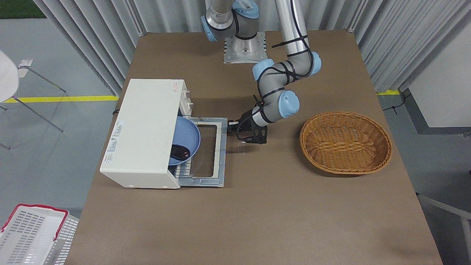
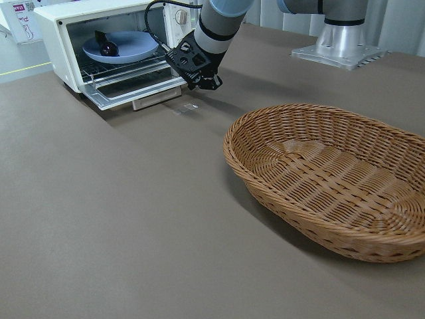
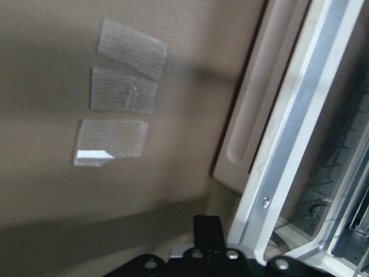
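Note:
A white toaster oven (image 1: 139, 132) has its door (image 1: 218, 168) lowered flat toward my arm. On its rack a blue plate (image 1: 187, 132) holds a black object (image 1: 180, 152), seen also in the left view. My gripper (image 2: 206, 81) is low beside the door's outer edge. In the wrist view its black fingers sit at the bottom against the metal door frame (image 3: 294, 115); whether they are shut I cannot tell.
A wicker basket (image 1: 345, 143) stands to the right on the brown table (image 1: 273, 212). Clear tape pieces (image 3: 112, 141) lie on the table by the door. The table's front half is clear.

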